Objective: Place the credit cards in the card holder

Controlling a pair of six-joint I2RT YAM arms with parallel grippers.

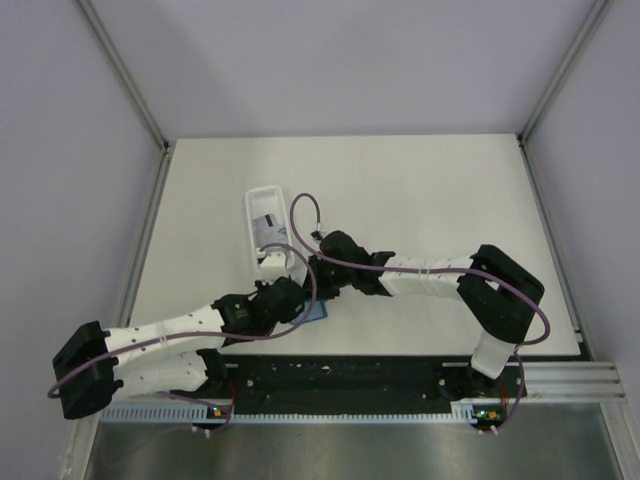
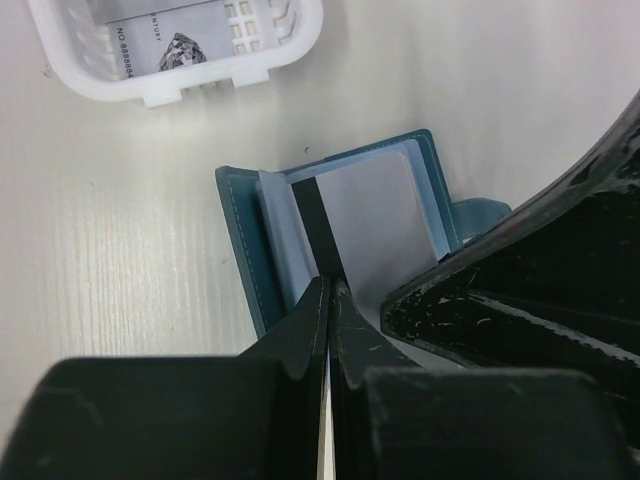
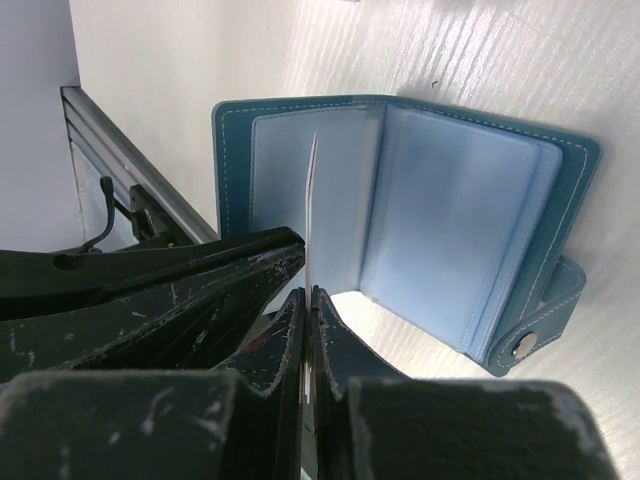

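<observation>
A teal card holder (image 3: 228, 150) lies spread on the table with clear pale pockets, a snap tab at one side. My right gripper is shut on a thin credit card (image 3: 310, 220), seen edge-on as a pale line above the holder. From the left wrist view, a white card face (image 2: 375, 205) with a black stripe appears over the holder's pocket; whether it is inside cannot be told. The left gripper is shut, its tips beside that stripe, nothing visible between them. In the top view both arms largely cover the holder (image 1: 316, 310).
Behind the holder stands a white basket (image 1: 250, 208) with cards (image 1: 268, 229) inside. One of its cards (image 2: 165, 38) shows print in the left wrist view. The two grippers are close together. The table's right side (image 1: 440, 210) is free.
</observation>
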